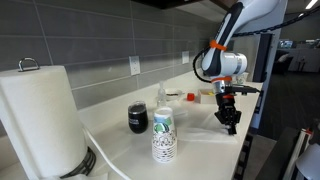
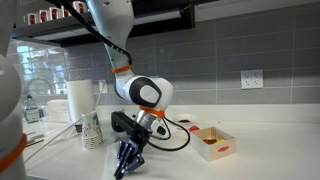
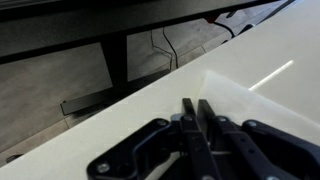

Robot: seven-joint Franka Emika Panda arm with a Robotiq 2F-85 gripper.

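Low at the counter's front edge is my gripper (image 1: 231, 128), pointing down. In the wrist view its fingertips (image 3: 187, 105) stand close together with a narrow gap, so it is only partly open. A thin white sheet (image 3: 245, 110), like paper or cloth, lies flat on the white counter (image 3: 95, 148) beneath and beside the fingers. One corner of the sheet reaches toward the counter edge. Whether any of it lies between the fingertips cannot be seen. From the second exterior view, the gripper (image 2: 122, 168) is close to the counter surface.
A paper towel roll (image 1: 45, 120), a stack of cups (image 1: 164, 137) and a dark tumbler (image 1: 138, 118) stand to the left. An open box (image 2: 210, 143) sits farther back on the counter. Beyond the front edge is a drop to the floor (image 3: 40, 95).
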